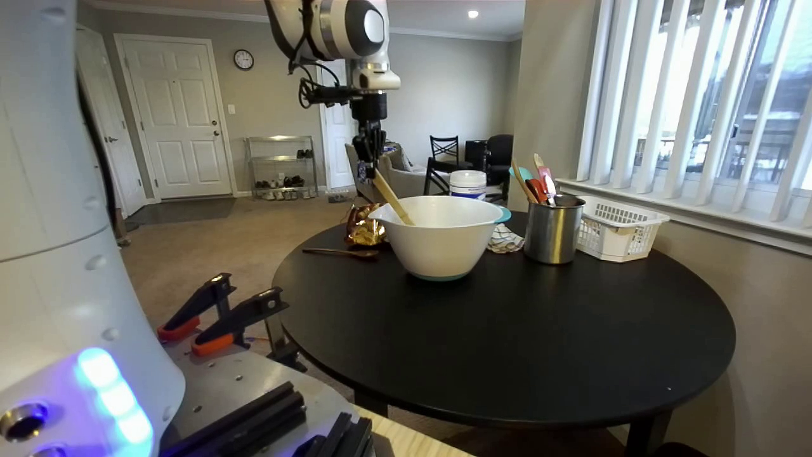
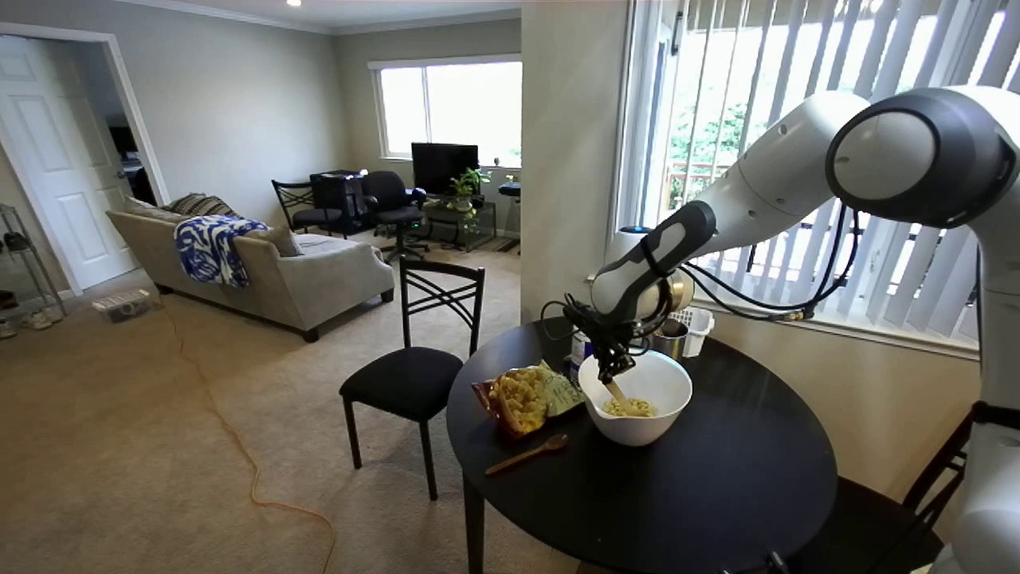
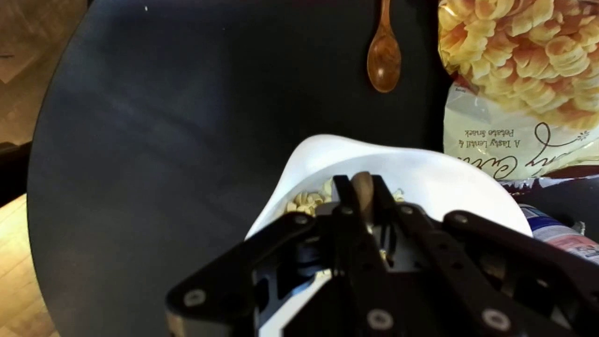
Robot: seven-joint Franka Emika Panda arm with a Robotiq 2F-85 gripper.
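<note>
Above the left side of a large white bowl point(image 1: 445, 240), my gripper point(image 1: 367, 174) is shut on the upper end of a wooden utensil point(image 1: 393, 199). The utensil slants down over the rim, its lower part inside the bowl; its far end is hidden there. Pale curly pieces of food point(image 2: 629, 407) lie in the bowl, as the second exterior view shows. From the wrist, the handle end point(image 3: 363, 190) shows between the fingers of my gripper, and the arm's linkage covers much of the bowl point(image 3: 438, 174).
On the black round table point(image 2: 727, 478), a wooden spoon point(image 2: 526, 454) and a snack bag point(image 2: 523, 400) lie beside the bowl. A metal utensil pot point(image 1: 553, 232), a white basket point(image 1: 620, 228) and a white-lidded tub point(image 1: 467, 183) stand behind. The table's front is clear.
</note>
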